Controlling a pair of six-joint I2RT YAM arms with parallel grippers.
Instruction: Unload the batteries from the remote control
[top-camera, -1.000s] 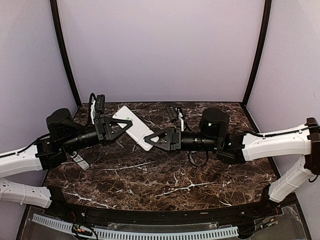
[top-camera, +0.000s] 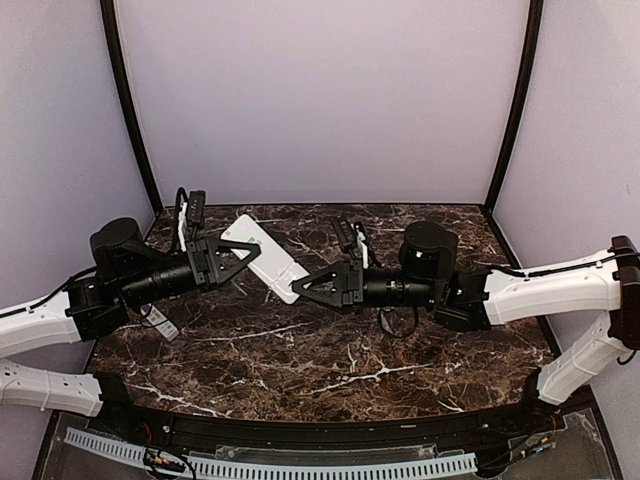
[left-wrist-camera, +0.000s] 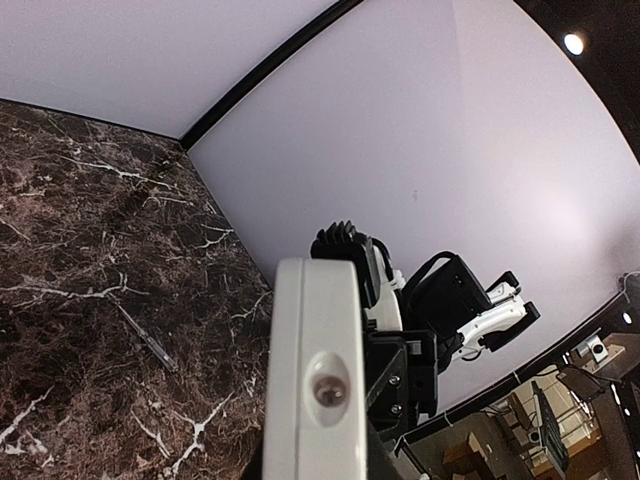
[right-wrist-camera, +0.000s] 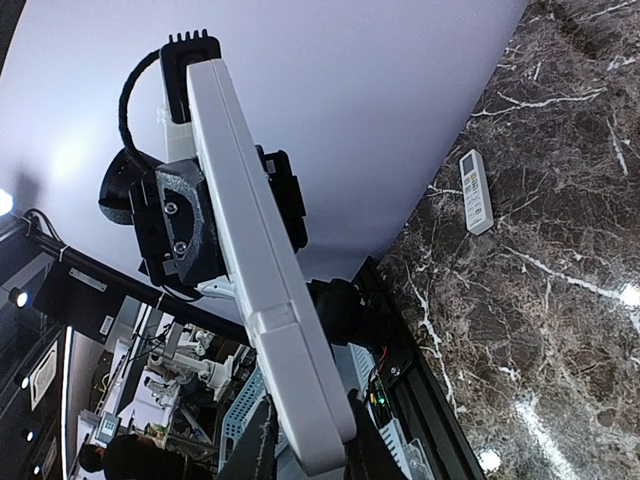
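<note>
A white remote control (top-camera: 268, 258) hangs tilted in the air between the grippers, its upper end in my left gripper (top-camera: 248, 250), which is shut on it. My right gripper (top-camera: 300, 285) is at the remote's lower end, around its battery-cover part; whether its fingers press on it is unclear. In the left wrist view the remote's end (left-wrist-camera: 314, 370) fills the lower middle; in the right wrist view its long side (right-wrist-camera: 265, 270) runs down to the fingers. No batteries are visible.
A second remote-like white object (right-wrist-camera: 475, 192) with buttons lies on the dark marble table (top-camera: 350, 365) at the left. The table below and behind the grippers is otherwise clear except for a thin stick-like object; pale walls surround it.
My left gripper and the held remote have shifted very slightly to the left and down since a second ago, and my right gripper has moved slightly down; little else has visibly changed.
</note>
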